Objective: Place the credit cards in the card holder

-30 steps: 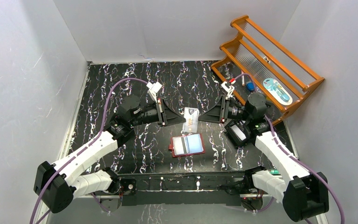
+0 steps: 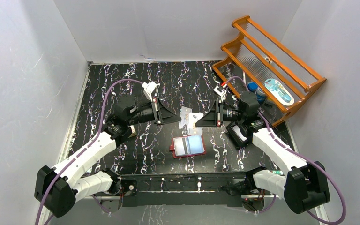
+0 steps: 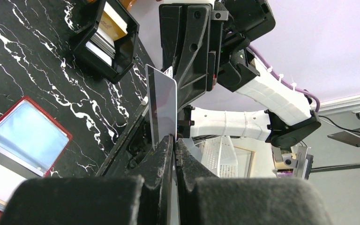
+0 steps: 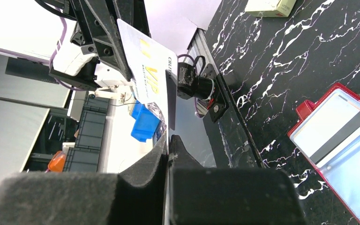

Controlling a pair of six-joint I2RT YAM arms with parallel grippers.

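Note:
In the top view, two pale cards hang side by side between the arms, above the table. My left gripper (image 2: 180, 118) is shut on the edge of the left card (image 2: 184, 116). My right gripper (image 2: 197, 123) pinches the other, the right card (image 2: 195, 127). From the left wrist, a thin card (image 3: 163, 103) with a dark stripe rises from the closed fingertips. In the right wrist view, a white card with yellow lettering (image 4: 147, 68) stands above the shut fingers, a dark edge behind it. The red-edged card holder (image 2: 188, 146) lies open below, with clear pockets.
A black box (image 3: 108, 40) with cards or slips in it sits near the right arm. A small yellowish box (image 4: 271, 6) lies by the left arm. The wooden rack (image 2: 272, 65) fills the back right; the table's back middle is clear.
My right gripper came a little left. What looked like one card is now two, spread apart, one at each gripper. The left gripper shifted slightly left. The holder stayed put.

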